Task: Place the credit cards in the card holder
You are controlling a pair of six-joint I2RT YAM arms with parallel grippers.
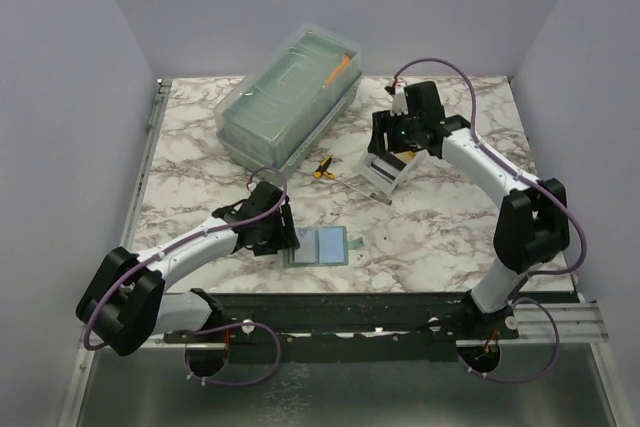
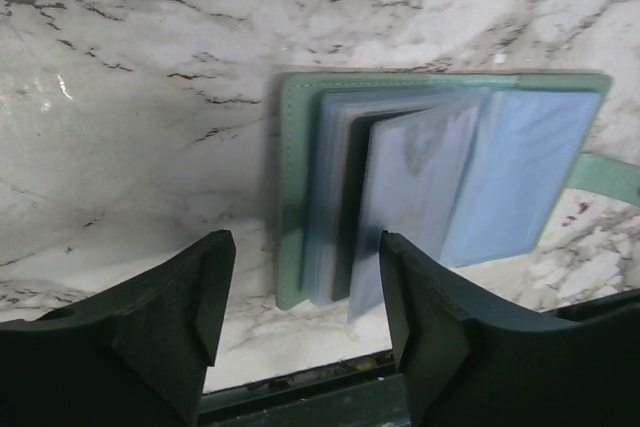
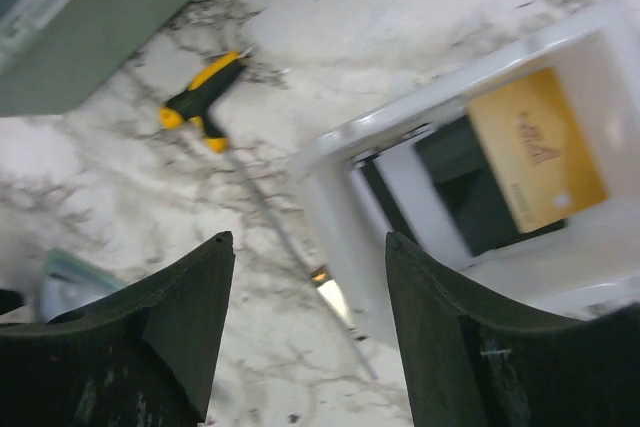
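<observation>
The green card holder (image 2: 294,182) lies spread flat at the table's front in the left wrist view. On its left half, clear sleeves (image 2: 415,172) stand partly lifted, with a dark strip (image 2: 350,207) between them; its right half is pale blue. My left gripper is over the left half, fingers apart, one of them close to a sleeve's edge. In the right wrist view, a white tray (image 3: 340,222) holds a gold card (image 3: 535,152), a dark card (image 3: 455,177) and a white one (image 3: 415,192). My right gripper hangs open by the tray's near-left corner, empty.
A large clear lidded box (image 1: 285,87) stands at the back left. Between box and tray lies a yellow-and-black tool (image 1: 323,167) with a thin rod (image 1: 375,194) stretching toward the tray. Bare marble lies to the right of the holder.
</observation>
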